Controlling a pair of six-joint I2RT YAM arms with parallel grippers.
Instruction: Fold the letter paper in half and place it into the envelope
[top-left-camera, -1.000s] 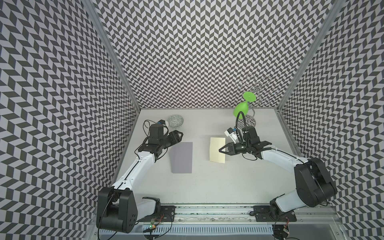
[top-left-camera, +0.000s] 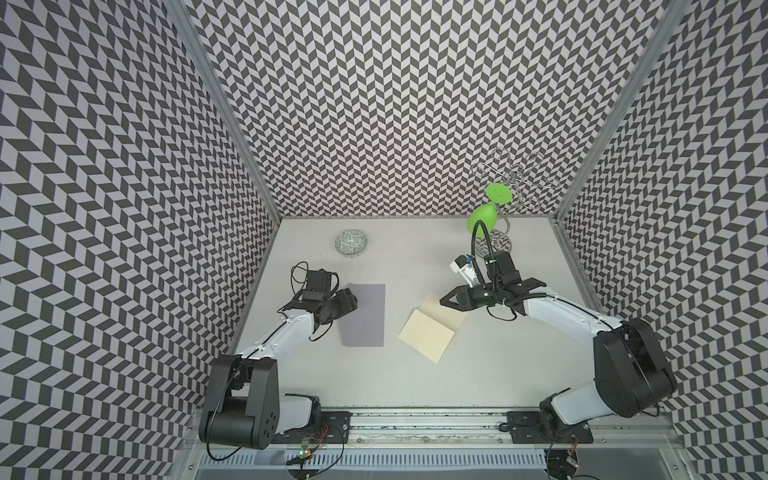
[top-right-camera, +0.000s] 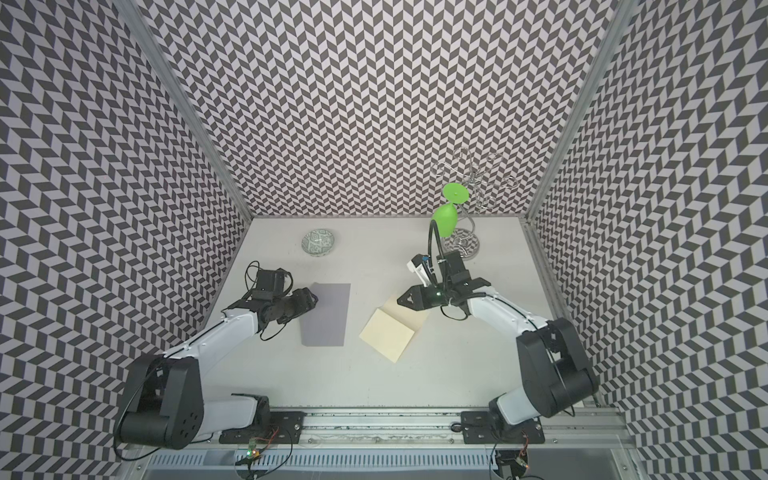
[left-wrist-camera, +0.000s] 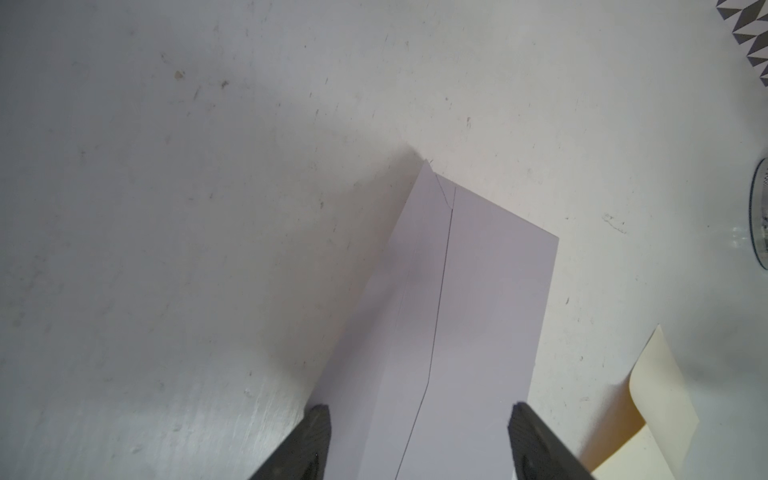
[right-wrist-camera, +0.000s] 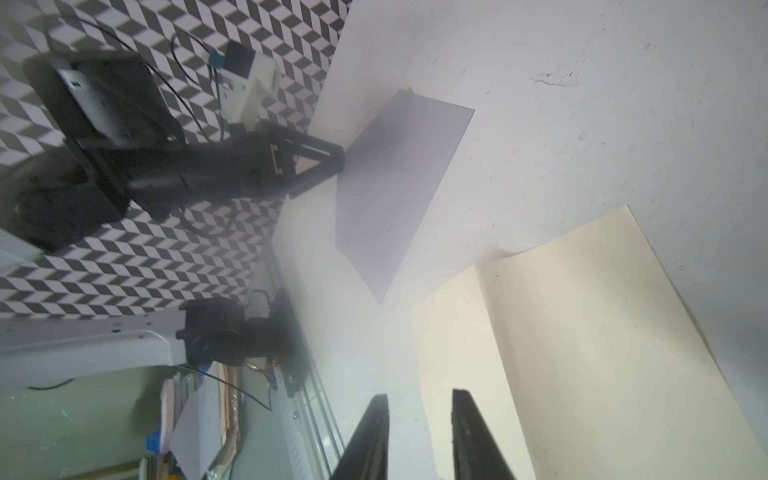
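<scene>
A cream paper (top-left-camera: 426, 334) lies at an angle right of centre, creased, with a raised flap in the right wrist view (right-wrist-camera: 456, 360). My right gripper hangs above and beside it, fingers part open, nothing seen between them. A grey-lilac envelope (top-left-camera: 364, 320) lies left of the paper. My left gripper is open over the envelope's left part, its fingers wide apart, holding nothing.
A patterned round coaster (top-left-camera: 351, 242) lies at the back left. A green object (top-left-camera: 483, 218) and a wire stand (top-left-camera: 504, 244) occupy the back right. The front of the table is clear.
The cream paper has turned and shifted toward the front, now showing a fold. My left gripper has moved toward the front, over the envelope. The right gripper has barely moved.
</scene>
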